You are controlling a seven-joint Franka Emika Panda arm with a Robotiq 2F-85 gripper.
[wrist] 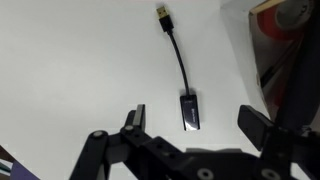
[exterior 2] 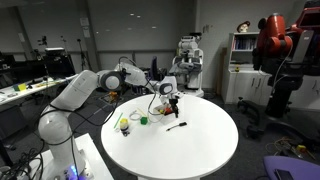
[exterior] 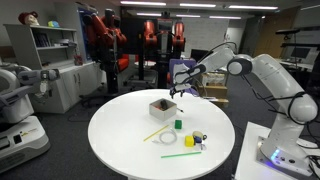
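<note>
A black USB adapter (wrist: 190, 108) with a short cable and a gold plug lies flat on the white table in the wrist view. My gripper stands open above it, its two fingertips wide apart on either side of the adapter's block, with nothing held. In exterior view 2 the adapter (exterior 2: 177, 126) is a small dark strip on the table, and my gripper (exterior 2: 174, 103) hangs over the table behind it. From exterior view 1, my gripper (exterior: 174, 93) shows at the table's far side, beyond the grey box (exterior: 162, 107).
On the white round table (exterior: 112, 128) lie a green block (exterior: 178, 125), a yellow block (exterior: 188, 142), a mug (exterior: 198, 136), a yellow stick (exterior: 155, 132), a white ring (exterior: 167, 137) and a green stick (exterior: 181, 154). The table's left edge is clear in exterior view 1.
</note>
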